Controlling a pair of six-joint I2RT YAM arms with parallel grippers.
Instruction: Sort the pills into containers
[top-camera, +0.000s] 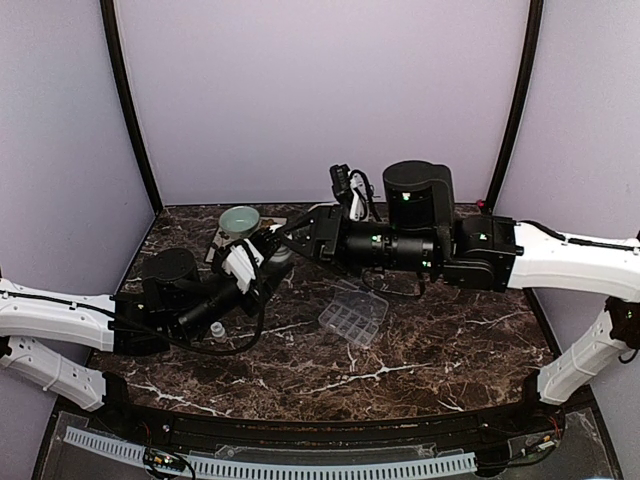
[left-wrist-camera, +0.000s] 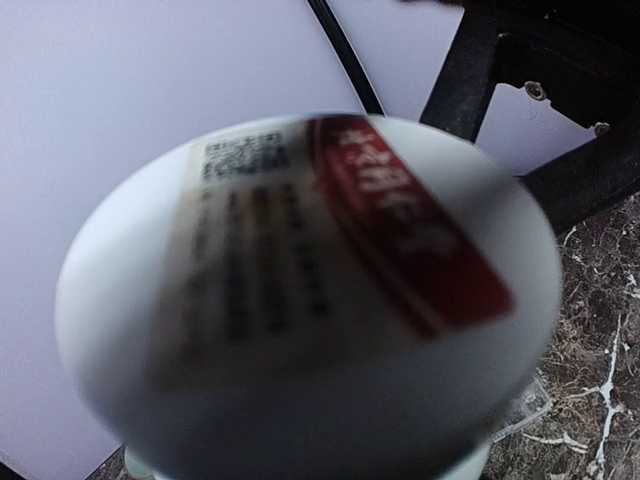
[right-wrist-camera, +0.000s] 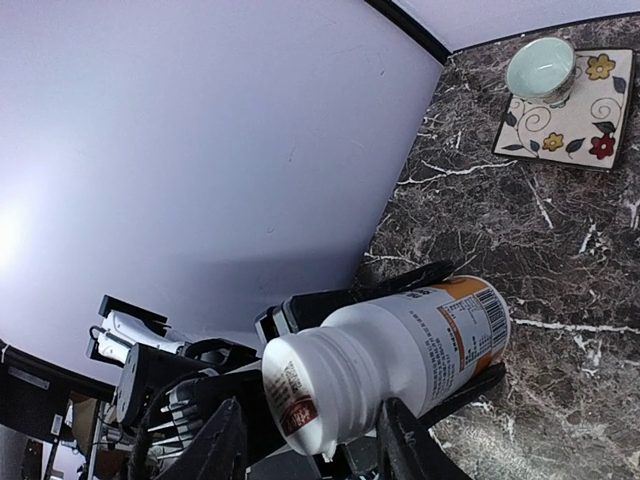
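A white pill bottle (right-wrist-camera: 440, 340) with an orange label is held up by my left gripper (top-camera: 275, 250), shut around its body. Its white cap, with a red-and-white sticker, fills much of the left wrist view. My right gripper is open, its fingers right at the cap; in the top view it covers most of the bottle. A clear compartment box (top-camera: 352, 315) lies on the marble surface below the arms.
A pale green cup (right-wrist-camera: 540, 70) stands on a flowered square tray (right-wrist-camera: 560, 140) at the back left. A small white item (top-camera: 218, 330) sits at the front left. The front of the marble surface (top-camera: 420, 370) is otherwise clear.
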